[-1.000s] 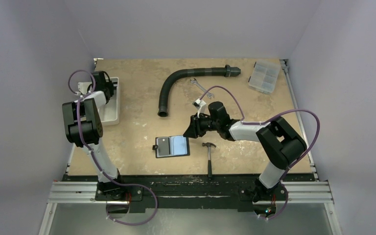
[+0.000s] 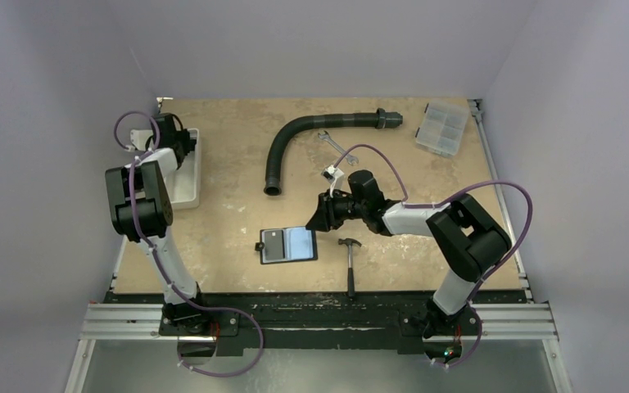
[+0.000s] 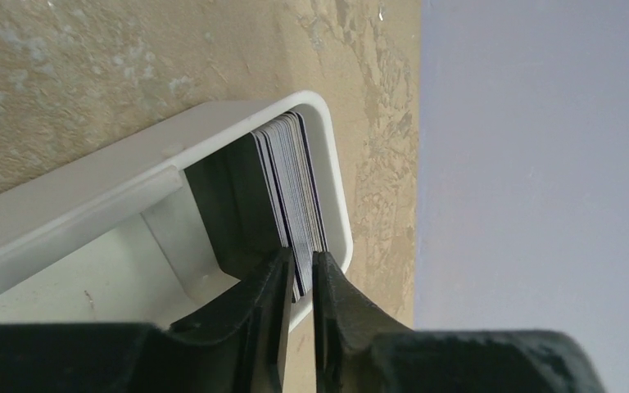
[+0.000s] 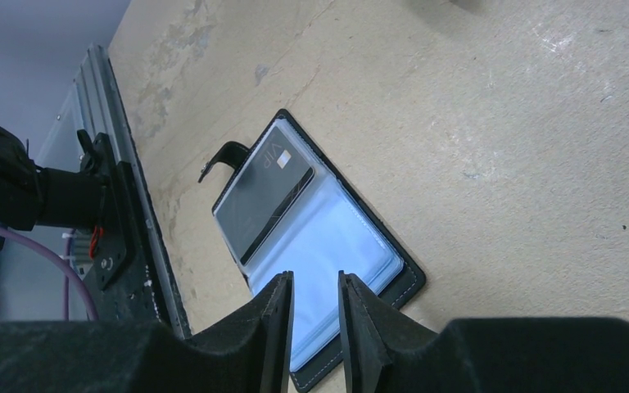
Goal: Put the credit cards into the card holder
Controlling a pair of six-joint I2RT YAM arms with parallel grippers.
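In the left wrist view a tight row of credit cards (image 3: 282, 176) stands on edge at one end of a white tray (image 3: 340, 205), mostly white edges with dark ones among them. My left gripper is partly open, its fingertips over the near end of that row; whether they touch a card I cannot tell. The card holder (image 2: 288, 245) lies open on the table, black-edged with clear bluish sleeves. A dark grey card marked VIP (image 4: 264, 192) sits in one sleeve; the other looks empty. Close above the holder's right end, my right gripper is partly open and empty.
A black hose (image 2: 295, 131) curves across the back, beside wrenches (image 2: 338, 147). A hammer (image 2: 350, 266) lies right of the holder, and a clear divided box (image 2: 441, 128) is at the back right. The table between tray and holder is bare.
My left arm has reached slightly farther toward the back, over the tray's far end. The right arm and the card holder have stayed where they were.
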